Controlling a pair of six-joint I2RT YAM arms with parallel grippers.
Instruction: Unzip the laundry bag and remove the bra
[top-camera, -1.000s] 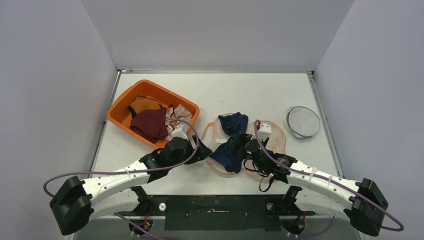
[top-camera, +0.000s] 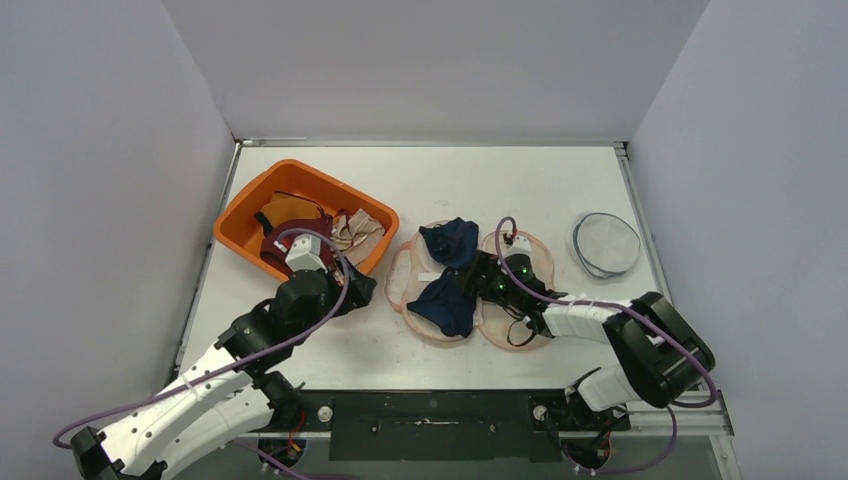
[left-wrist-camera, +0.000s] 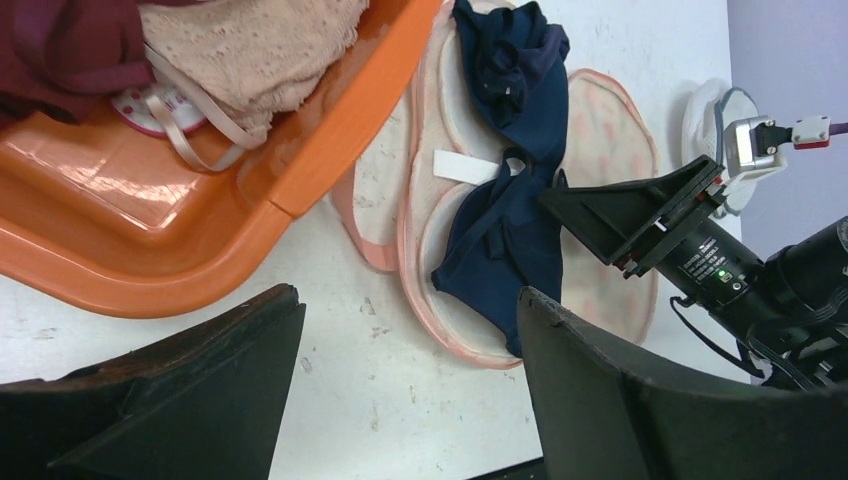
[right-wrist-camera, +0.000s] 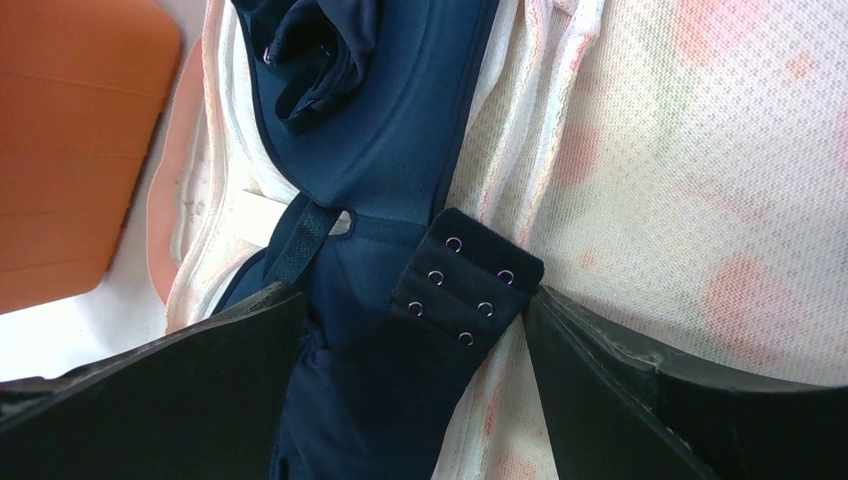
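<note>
The laundry bag (top-camera: 398, 282) lies opened flat on the table, its pink-edged halves spread apart. Across its left half rests a navy bra (top-camera: 446, 302), with one cup folded over itself at the far end. My right gripper is open right over the bra, its fingers on either side of the hook band (right-wrist-camera: 462, 280); the right finger's tip touches the band's edge. My left gripper stands open over bare table near the bin's front right side, and nothing is between its fingers.
An orange bin (top-camera: 340, 182) at the back left holds several bras, among them a maroon one (top-camera: 296, 236) and a beige one (top-camera: 357, 234). A round white mesh bag (top-camera: 606, 245) lies at the right. The table's back middle is clear.
My left gripper has drawn back to the left, away from the laundry bag. The bag and bra have shifted a little leftward together with the right gripper.
</note>
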